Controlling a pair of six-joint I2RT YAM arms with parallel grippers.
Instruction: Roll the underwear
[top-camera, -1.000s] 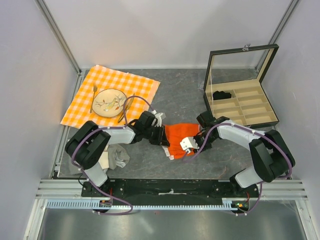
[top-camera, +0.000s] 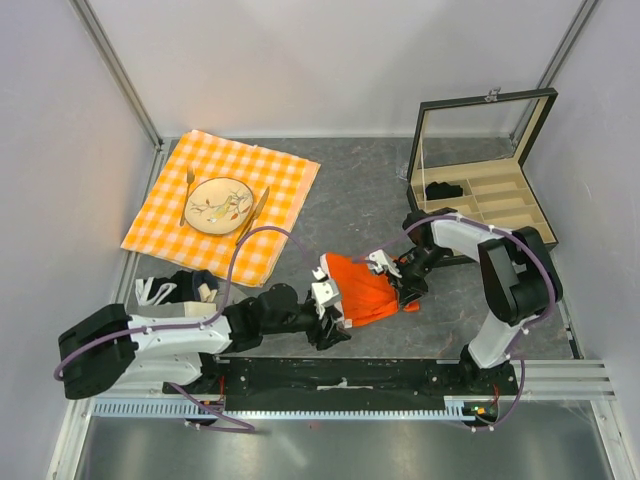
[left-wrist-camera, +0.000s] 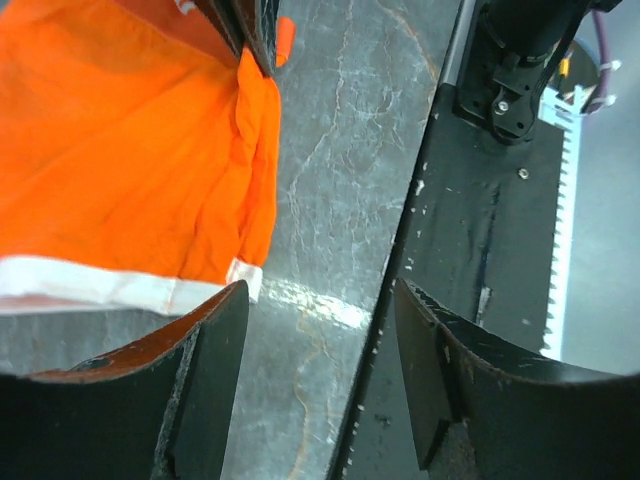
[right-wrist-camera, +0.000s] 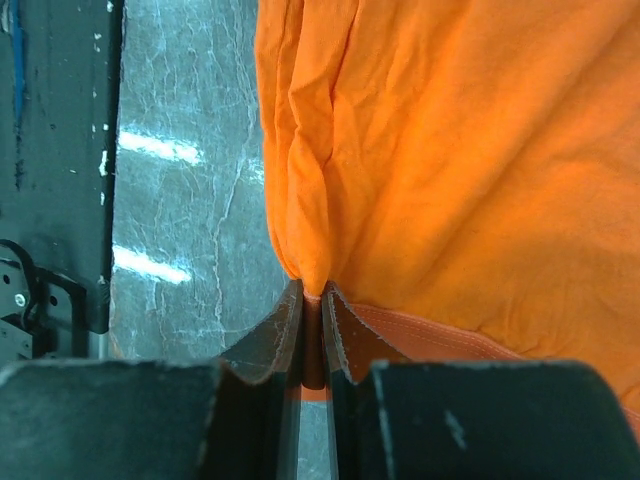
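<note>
Orange underwear (top-camera: 362, 290) with a white band lies spread on the grey table, its front edge doubled over in a narrow fold. My right gripper is shut on the underwear's folded edge at its right end; cloth bunches between the fingers. In the left wrist view the white band (left-wrist-camera: 110, 285) runs to the near corner of the orange cloth (left-wrist-camera: 140, 150). My left gripper is open with nothing between its fingertips, just in front of that corner and apart from it.
An open box with compartments (top-camera: 495, 195) stands at the back right, a dark item (top-camera: 443, 190) inside. At the back left, a plate (top-camera: 218, 206) rests on a checked cloth (top-camera: 280, 170). Other clothes (top-camera: 180, 290) lie at the left. Table behind the underwear is clear.
My left gripper has moved from the band's side toward the table's front edge. The right gripper has shifted slightly forward and right, and the underwear's front edge there is drawn forward.
</note>
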